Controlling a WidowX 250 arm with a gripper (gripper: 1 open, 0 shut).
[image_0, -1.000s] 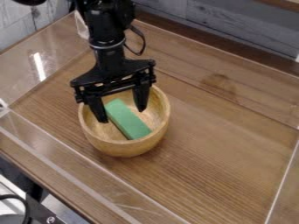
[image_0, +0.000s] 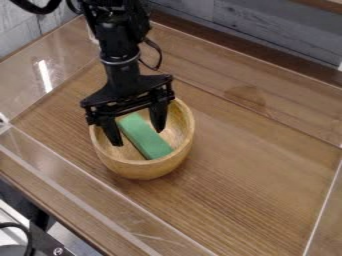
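Note:
A round tan wooden bowl (image_0: 147, 166) stands on the table toward the left, holding a green block (image_0: 147, 139) lying at a slant inside it. My black gripper (image_0: 124, 115) hangs directly over the bowl, its fingers spread open, with their tips down at about rim height around the upper part of the green block. Nothing is visibly held; the exact contact with the block cannot be told.
The wooden tabletop (image_0: 251, 160) is clear to the right of and behind the bowl. Its left edge runs close by the bowl, with cables and dark hardware below. A pale wall panel (image_0: 254, 30) stands at the back.
My gripper has shifted very slightly over the bowl. The bowl and green block look unchanged.

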